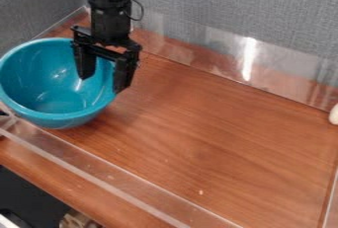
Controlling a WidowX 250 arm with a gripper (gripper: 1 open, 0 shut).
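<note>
A turquoise bowl [53, 99] sits on the wooden table [218, 148] at the left. My black gripper [106, 72] is over the bowl's right part, its fingers open, one reaching down inside the bowl and the other near the right rim. Whether it touches the bowl cannot be told.
The table's middle and right are clear. A clear strip runs along the back beside the grey wall [244, 20]. A small white object [331, 114] is at the far right edge. The front left edge drops to a dark area.
</note>
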